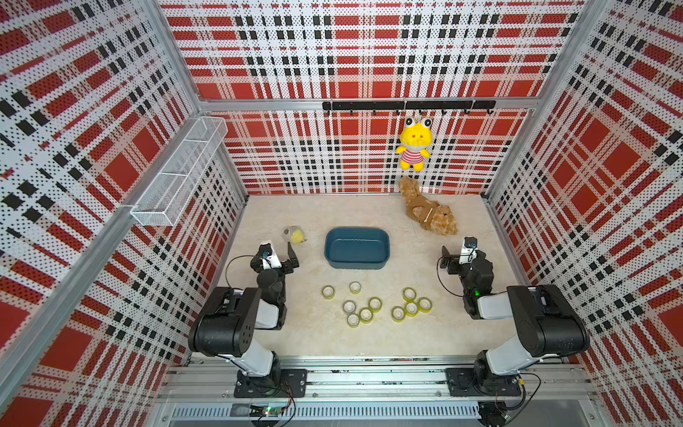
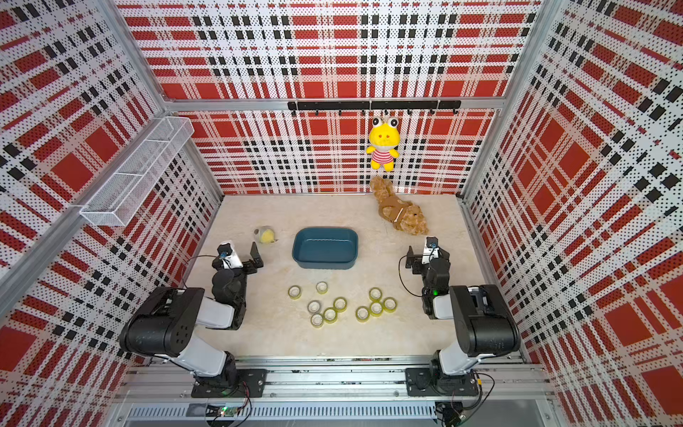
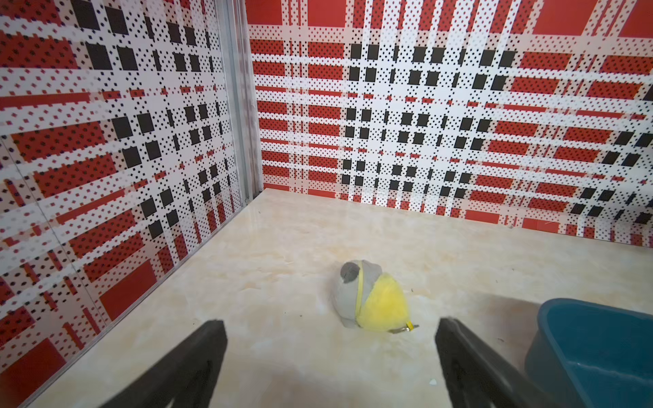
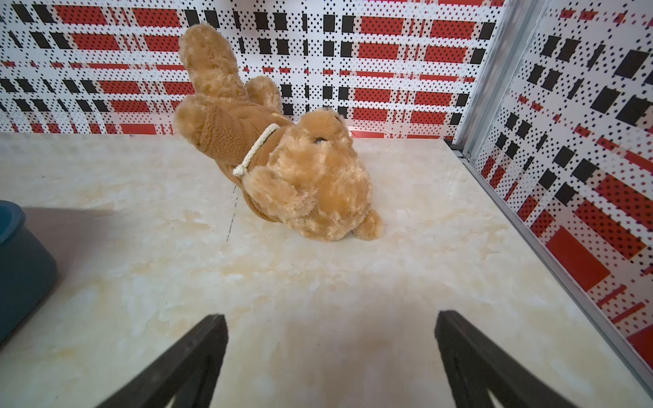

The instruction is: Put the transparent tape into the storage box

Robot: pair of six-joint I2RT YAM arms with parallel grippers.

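Note:
The blue storage box (image 1: 357,262) sits empty at the middle of the table. In front of it lie several rolls of tape, loose on the table, among them a pale one (image 1: 355,287) and yellowish ones (image 2: 389,304). My left gripper is open at the box's left, facing a small grey-and-yellow plush (image 3: 381,302), nothing between its fingers. My right gripper is open at the box's right, empty, facing a brown teddy bear (image 4: 313,183).
A yellow frog toy (image 1: 414,146) hangs on the back wall below a black hook rail (image 1: 363,106). A white wire basket (image 1: 178,178) is mounted on the left wall. The table's back left is clear except for the small grey-and-yellow plush.

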